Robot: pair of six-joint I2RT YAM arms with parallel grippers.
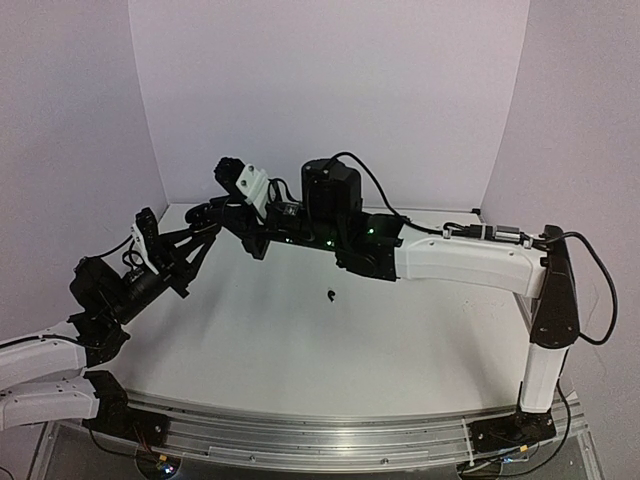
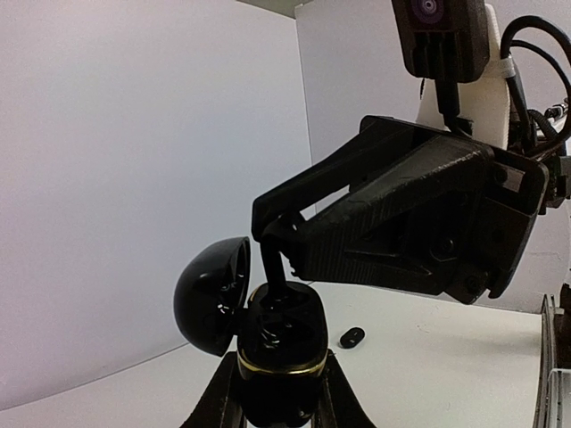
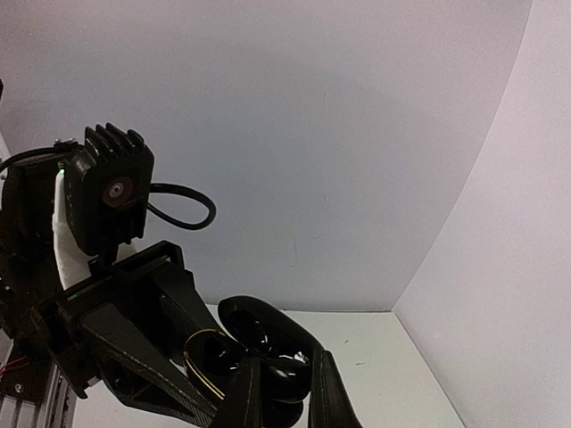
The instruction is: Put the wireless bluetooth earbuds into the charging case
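Observation:
The black charging case (image 2: 281, 334), with a gold line round it, is held in my left gripper. Its round lid (image 2: 212, 296) stands open to the left in the left wrist view. My right gripper comes in from above and is closed on a glossy black earbud (image 3: 287, 378). That earbud is at the case's open top; how deep it sits is hidden by the dark parts. The other earbud (image 2: 352, 337) lies loose on the table, a small dark spot (image 1: 331, 294) in the top view.
The white table (image 1: 400, 350) is otherwise bare, with pale walls on three sides. A metal rail (image 1: 300, 435) runs along the front edge. Both arms meet at the far left above the table, the right one stretched across it.

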